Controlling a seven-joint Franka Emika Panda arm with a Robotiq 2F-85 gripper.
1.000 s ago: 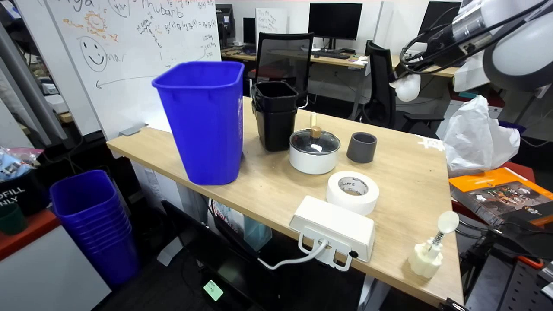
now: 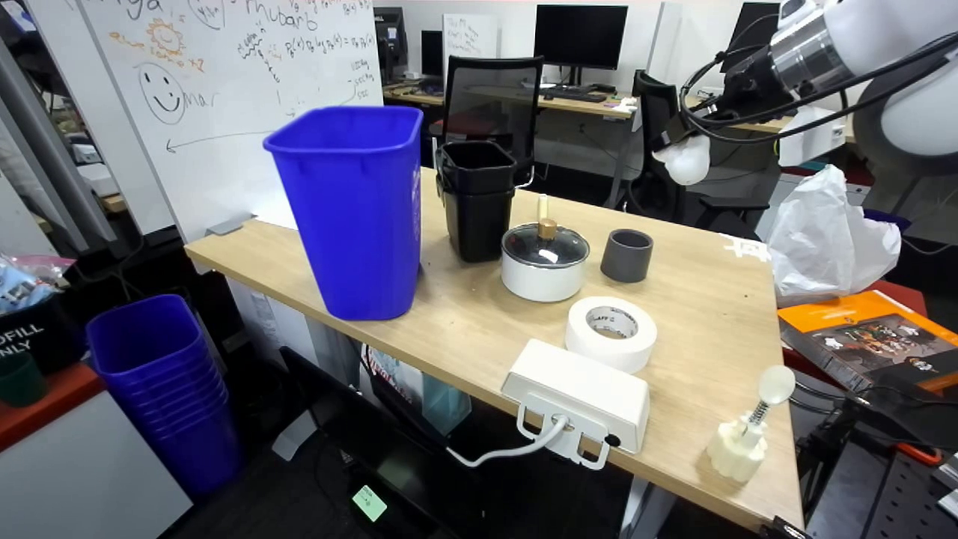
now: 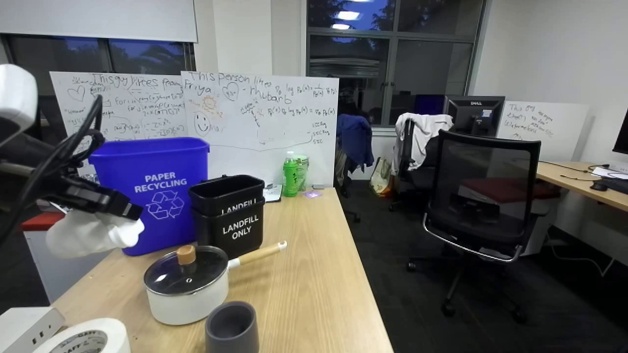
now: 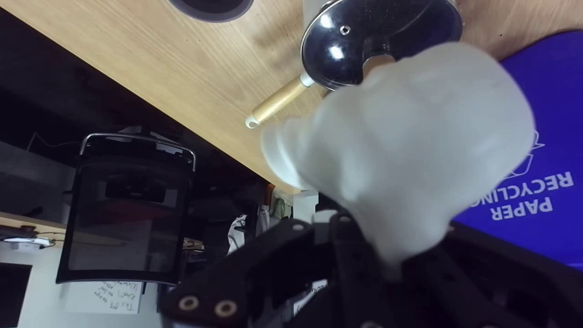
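A white, soft-looking crumpled bundle (image 4: 415,136) fills the middle of the wrist view, and my gripper (image 3: 130,216) is shut on it. Its fingertips are mostly covered by the bundle. In exterior view 1 the same white bundle (image 2: 688,162) hangs in the air at upper right, well above the table. The blue paper recycling bin (image 2: 359,215) stands upright on the table's left part. Beside it are stacked black landfill bins (image 2: 480,202). In the wrist view the lidded pot (image 4: 382,33) and the blue bin (image 4: 546,164) lie beyond the bundle.
A white lidded pot (image 2: 543,274), a dark grey cup (image 2: 626,256), a tape roll (image 2: 611,334) and a white power box (image 2: 579,391) occupy the table. A cream pump-like object (image 2: 741,445) stands at the near right corner. Bare wood (image 2: 709,314) shows on the right.
My gripper and the white bundle have moved slightly to the left and a little down in exterior view 1. Objects on the table stand where they were.
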